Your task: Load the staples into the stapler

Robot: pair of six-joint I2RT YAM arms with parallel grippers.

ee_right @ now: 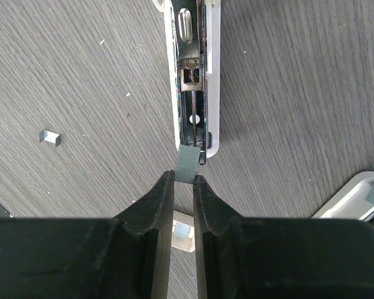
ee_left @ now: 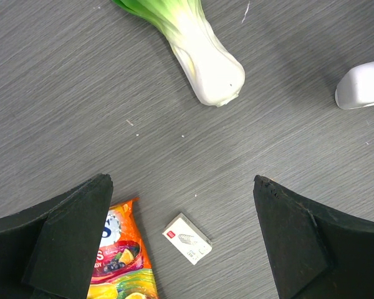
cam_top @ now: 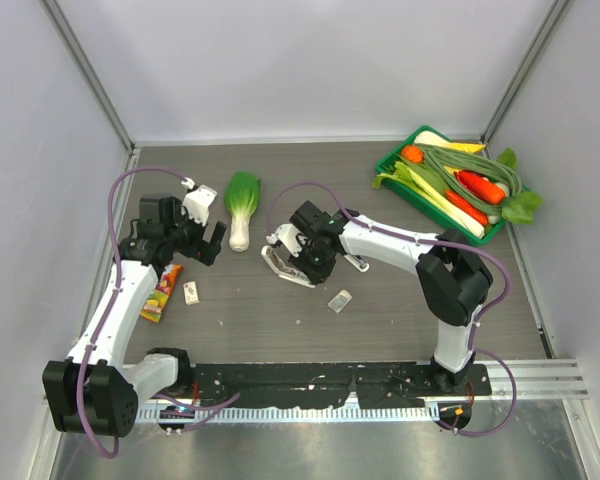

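Note:
A white stapler (ee_right: 214, 93) lies opened on the table, its dark metal magazine (ee_right: 188, 112) bare in the right wrist view. My right gripper is shut on a small grey strip of staples (ee_right: 187, 163). The strip's far end overlaps the near end of the magazine in this view; whether they touch I cannot tell. From above, the right gripper (cam_top: 308, 274) hides part of the stapler (cam_top: 280, 265). Over at the left, my left gripper is held open above the table with nothing between its fingers.
A loose staple piece (ee_right: 50, 137) lies left of the stapler. A second stapler (cam_top: 356, 262) and a small white box (cam_top: 340, 300) sit near the right gripper. At left are a staple box (ee_left: 187, 238), a snack bag (ee_left: 121, 255) and a bok choy (ee_left: 209, 68). A vegetable basket (cam_top: 442, 213) stands back right.

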